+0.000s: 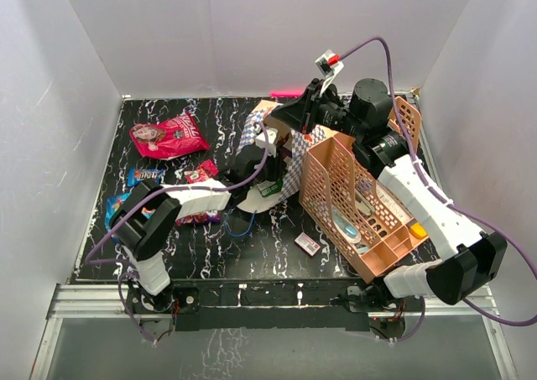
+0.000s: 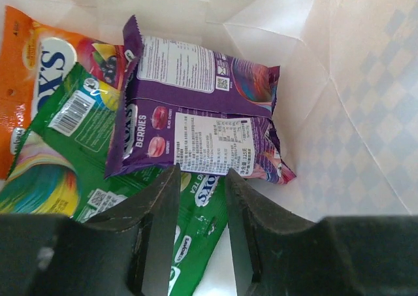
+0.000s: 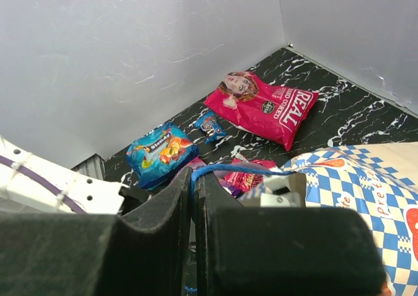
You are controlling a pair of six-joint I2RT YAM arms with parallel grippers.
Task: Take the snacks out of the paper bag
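The checkered paper bag stands at the table's middle, its mouth toward the left arm. My left gripper is inside it, open, with a gap between the fingers. Just beyond the tips lies a purple berries pack, apparently not gripped. Under it is a green pack, with an orange pack at the left. My right gripper is shut on the bag's blue handle, up at the bag's top edge.
Snacks outside the bag include a large red bag, a blue pack and several small packs on the left. A pink plastic basket stands close on the bag's right. A small box lies in front; the front table is mostly clear.
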